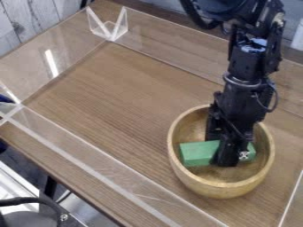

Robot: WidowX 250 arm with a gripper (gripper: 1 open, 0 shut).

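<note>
My black gripper (226,146) reaches down from the top right into a round wooden bowl (218,184) at the lower right of the table. Its fingers are closed on a green block (199,152) lying inside the bowl. The block's middle is partly hidden behind the fingers.
The wooden table (106,97) is clear to the left and middle, with clear plastic rims along its edges and a transparent corner piece at the top left. A black cable or part lies off the table at the lower left.
</note>
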